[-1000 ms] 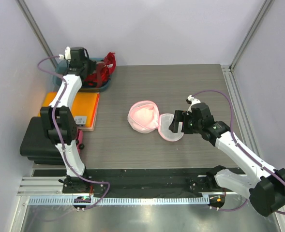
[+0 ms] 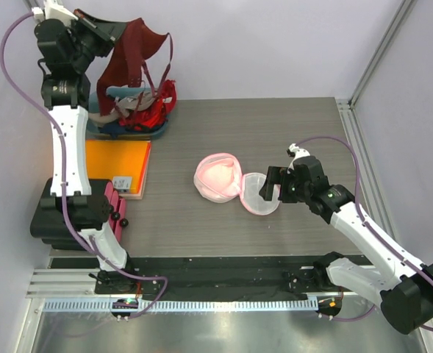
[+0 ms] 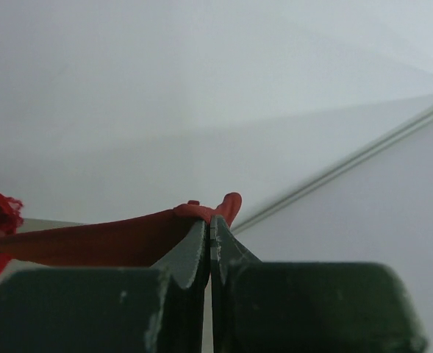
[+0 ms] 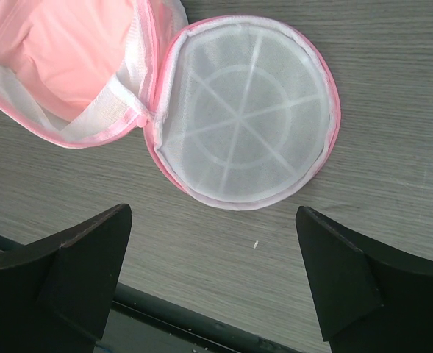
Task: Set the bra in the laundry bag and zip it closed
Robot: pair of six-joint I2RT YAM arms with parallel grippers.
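Observation:
A dark maroon bra (image 2: 130, 62) hangs from my left gripper, its straps dangling over the blue basket in the top view. The gripper is shut on a fold of the bra's cloth (image 3: 120, 239). The round pink-and-white laundry bag (image 2: 217, 178) lies on the table with its mouth uncovered. Its mesh lid (image 4: 245, 114) is folded out flat on the right side. Something pale pink (image 4: 69, 55) shows inside the bag. My right gripper is open over the table just in front of the lid, with nothing between its fingers.
The blue basket (image 2: 157, 134) at the back left holds red and other garments (image 2: 155, 114). In front of it lie orange folders (image 2: 117, 163), then a black case (image 2: 54, 217) with pink parts. The table's (image 2: 297, 121) back right is clear.
My left gripper has risen up and leftward from the basket, drawing the bra out of the pile. The right gripper has shifted only slightly.

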